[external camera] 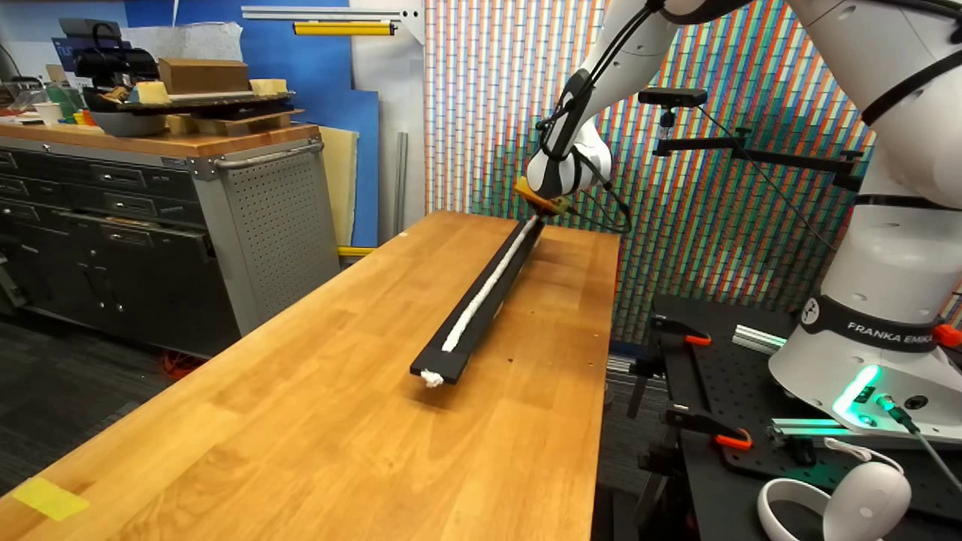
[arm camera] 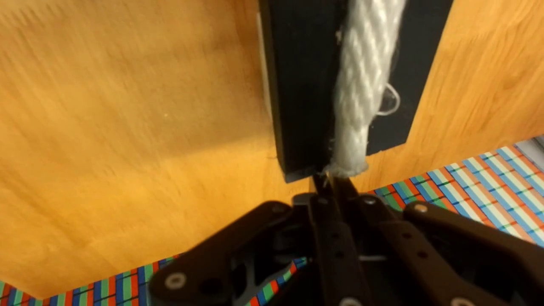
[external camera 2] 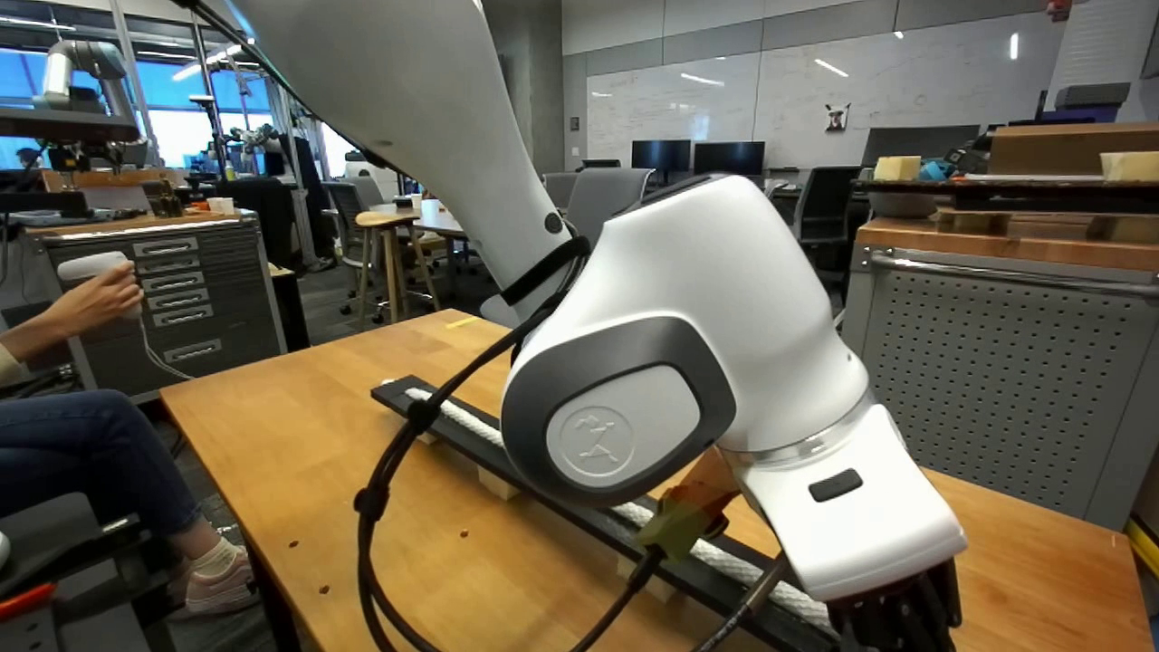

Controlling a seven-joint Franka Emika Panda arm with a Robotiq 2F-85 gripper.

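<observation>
A white braided rope (external camera: pixel 487 287) runs lengthwise along a long black board (external camera: pixel 433 360) on the wooden table. In the wrist view the rope's cut end (arm camera: pixel 350 162) reaches just past the edge of the black board (arm camera: pixel 307 102). My gripper is shut right at that end. Its fingertips lie close against or just under the rope tip, and no rope shows between them; whether they touch it I cannot tell. Exterior view 2 has the rope (external camera 2: pixel 750 565) passing behind my wrist, with the fingers mostly out of frame.
Small wooden blocks (external camera 2: pixel 496 484) hold the board above the tabletop. Bare table (external camera: pixel 343 433) lies on both sides of it. A patterned wall (external camera: pixel 505 108) stands behind the table's far edge. A person's hand (external camera 2: pixel 103 299) holds a white controller off the table.
</observation>
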